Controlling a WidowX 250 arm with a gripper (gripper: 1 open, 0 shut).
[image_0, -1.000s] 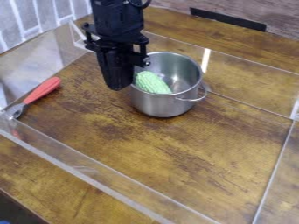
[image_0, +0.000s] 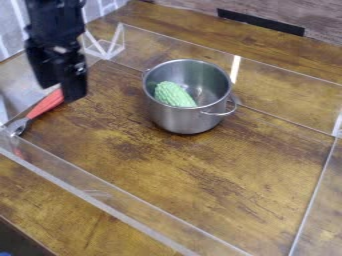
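A steel pot (image_0: 191, 120) with loop handles stands right of centre, holding a pale green ridged object (image_0: 177, 96) that looks like a corn cob. My black gripper (image_0: 59, 84) hangs at the upper left, blurred, apart from the pot and above the left side of the table. It is open, though its fingers are hard to make out. A red-handled utensil (image_0: 44, 106) with a metal head lies at the left, partly behind the gripper in the view.
The wooden table (image_0: 227, 185) is bare in front of the pot and to its right. Clear low barriers border the area on several sides.
My gripper has moved from over the pot leftward, toward the red-handled utensil. The pot and the green object inside look unchanged.
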